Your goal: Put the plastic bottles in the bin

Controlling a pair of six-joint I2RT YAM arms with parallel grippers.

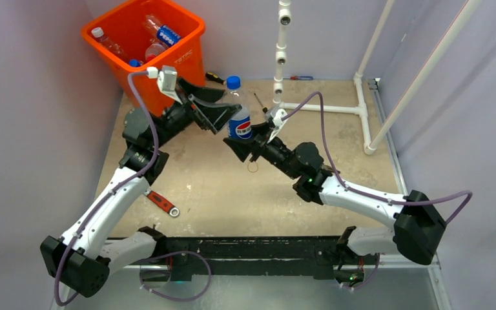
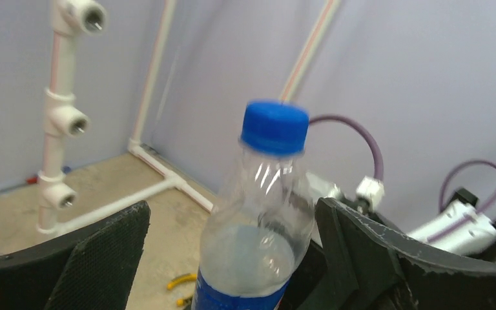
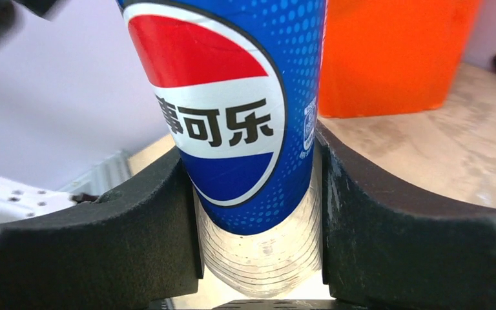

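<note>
A Pepsi bottle with a blue cap (image 1: pixel 239 116) is upright between the two grippers; its label (image 3: pixel 232 116) fills the right wrist view, where my right gripper is shut on its lower part. My left gripper is open around the bottle's top (image 2: pixel 274 129), fingers spread on both sides. At the back left stands the orange bin (image 1: pixel 174 71), holding several plastic bottles, one with a Pepsi label (image 1: pixel 163 31).
White pipe frames (image 1: pixel 355 110) stand at the back and right. A red-handled tool (image 1: pixel 161 201) lies at the front left, small screwdrivers near the back. The front middle of the board is mostly clear.
</note>
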